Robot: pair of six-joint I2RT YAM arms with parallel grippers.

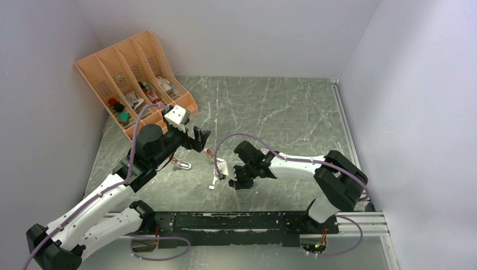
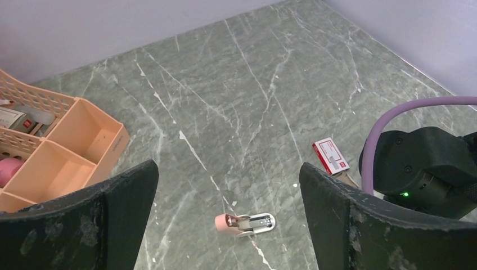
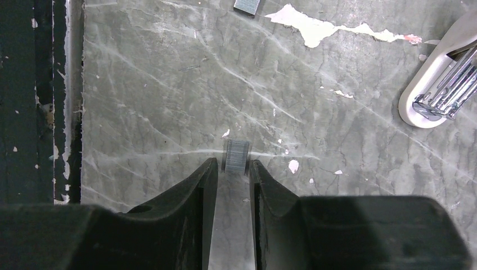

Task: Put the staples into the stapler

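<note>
Two pink and silver staplers lie on the table in the top view: a left one [image 1: 181, 163] and another [image 1: 210, 153] nearer the right arm. In the left wrist view a stapler [image 2: 246, 224] shows its silver tray. A white stapler base [image 3: 424, 109] appears at the right of the right wrist view. My right gripper is low over the table, partly open, its fingertips on either side of a short grey staple strip [image 3: 237, 155]. Whether they touch it I cannot tell. My left gripper [image 1: 202, 139] is raised and open, with nothing between its fingers.
Another staple strip [image 3: 247, 6] lies farther off. A red and white box [image 2: 331, 156] rests near the right arm. At the back left stands an orange compartment rack [image 1: 191, 103] holding assorted items. The table's far right is clear.
</note>
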